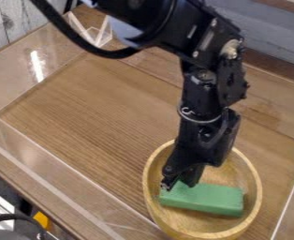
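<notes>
A green block (pixel 206 199) lies in a tan bowl (pixel 233 225) at the lower right. The black gripper (pixel 175 178) reaches down into the bowl's back left, its tips at or just above the left end of the block. It looks shut, with nothing visible between its fingers; the tips are dark and partly hard to make out.
The wooden table (pixel 87 122) is clear to the left and behind the bowl. A clear plastic edge runs along the left front, with a yellow object (pixel 41 221) and dark cable beyond it. A wall stands at the back right.
</notes>
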